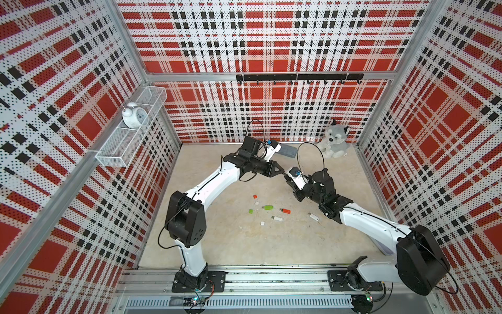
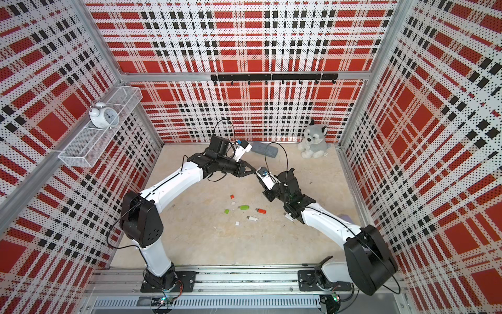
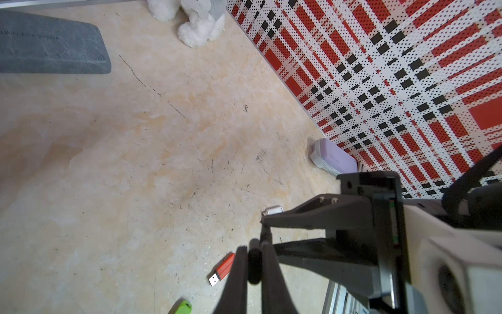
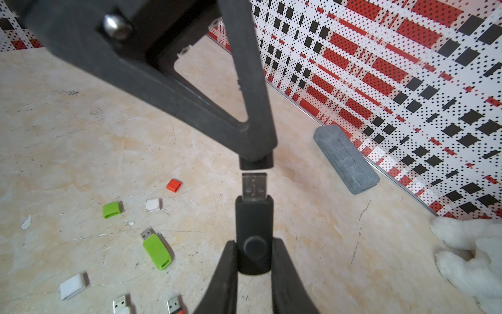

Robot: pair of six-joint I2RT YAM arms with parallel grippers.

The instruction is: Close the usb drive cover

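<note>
In the right wrist view a black USB drive (image 4: 254,225) stands with its bare metal plug (image 4: 254,187) pointing away from my right gripper, which is shut on the drive's body. Just past the plug's tip, lined up with it and a small gap apart, is a small black cap (image 4: 256,161) at the left gripper's fingertips. Seen from the left wrist, that dark cap (image 3: 254,264) sits between the tips of my left gripper, which is shut on it. Both grippers (image 1: 283,172) meet above the table's middle.
On the table below lie a green drive (image 4: 157,251), a red drive (image 1: 285,211), white drives (image 1: 276,218) and loose caps in green (image 4: 111,209), red (image 4: 173,185) and white. A grey case (image 4: 345,157) and a plush dog (image 1: 334,140) stand at the back.
</note>
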